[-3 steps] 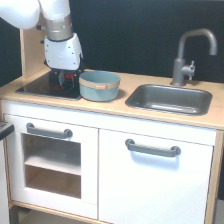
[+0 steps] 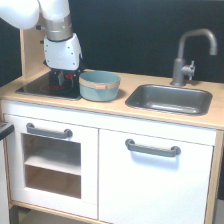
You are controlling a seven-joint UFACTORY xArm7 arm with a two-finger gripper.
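Note:
A teal pot point(image 2: 99, 92) with a brownish rim rests on the countertop, at the right edge of the black stovetop point(image 2: 38, 87). My gripper point(image 2: 67, 80) points down over the stovetop, just left of the pot. Its dark fingers are small and blend into the black surface behind them, so how its fingers stand is not clear. Whether a fingertip touches the pot's left side cannot be made out either.
To the right are a metal sink point(image 2: 170, 108) and a grey faucet point(image 2: 184, 60). A strip of bare counter point(image 2: 128, 88) lies between pot and sink. Below, a windowed oven door point(image 2: 52, 165) and a white cabinet door point(image 2: 150, 185) are both closed.

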